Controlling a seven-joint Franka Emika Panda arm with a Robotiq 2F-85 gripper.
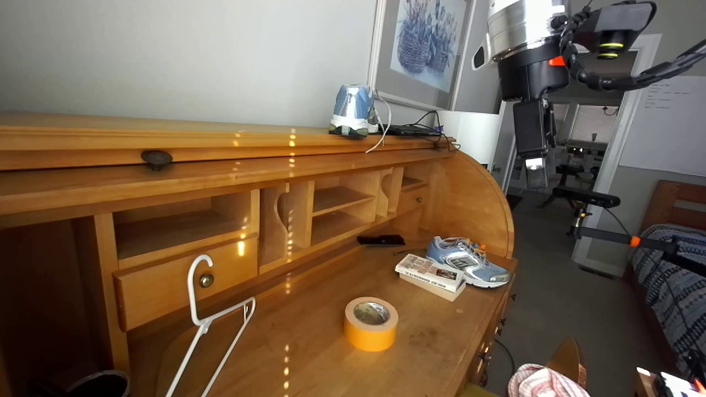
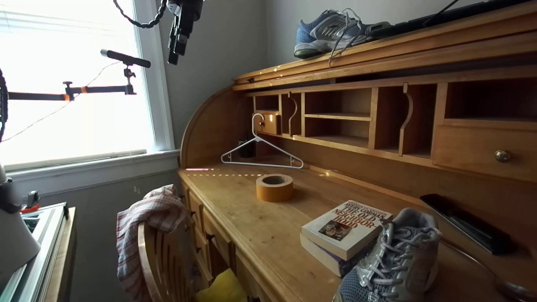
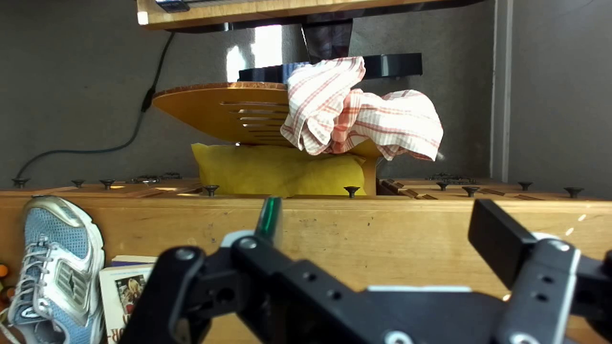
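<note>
High above the front edge of the desk hangs my gripper, open and empty, its two fingers wide apart in the wrist view. On the desktop lies a roll of orange tape (image 1: 371,324), flat, well below the gripper. A white hanger (image 2: 261,147) stands upright toward one end of the desk. Two stacked books (image 2: 347,229) lie beside a blue and silver shoe (image 1: 468,262). Another shoe (image 2: 327,32) rests on top of the desk. The tape and hanger are out of the wrist view.
A wooden chair (image 3: 224,112) with a checked cloth (image 3: 396,123) and a yellow cushion (image 3: 275,170) stands at the desk's front. A dark flat object (image 2: 468,221) lies near the cubbyholes. Bare desktop (image 2: 241,206) surrounds the tape.
</note>
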